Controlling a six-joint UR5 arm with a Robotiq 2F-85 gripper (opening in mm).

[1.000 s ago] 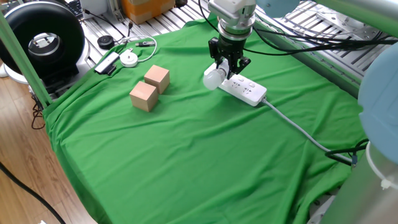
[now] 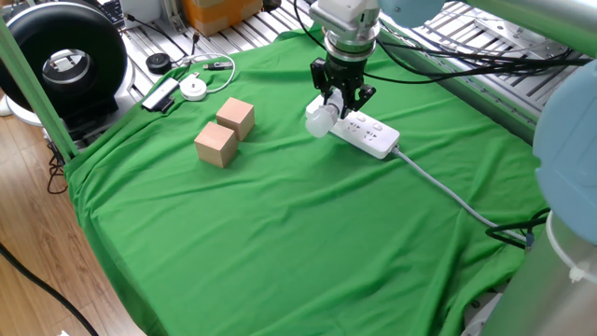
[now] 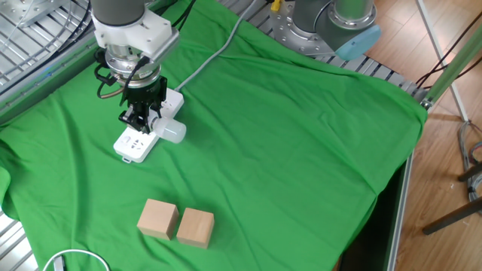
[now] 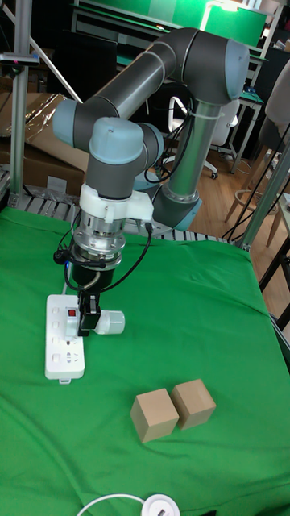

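Note:
A white bulb-shaped lamp (image 2: 322, 120) with a frosted round end lies sideways in my gripper (image 2: 341, 101), whose black fingers are shut on its narrower base. Directly beneath and behind is a white power strip (image 2: 371, 135) on the green cloth. In the second exterior view the lamp (image 3: 170, 130) points right, away from the strip (image 3: 136, 144). From the third exterior view, the gripper (image 4: 89, 320) stands over the right side of the strip (image 4: 64, 360), with the lamp (image 4: 111, 322) sticking out to the right. Whether the lamp or fingers touch the strip cannot be told.
Two wooden cubes (image 2: 216, 145) stand close together on the cloth. A grey cord (image 2: 448, 191) runs from the strip toward the table edge. Near the far corner lie a white round charger (image 2: 193, 88) and cables. Much of the green cloth (image 2: 280, 243) is bare.
The arm has shifted very slightly, with the lamp still between its fingers. Strip and cubes have stayed where they were.

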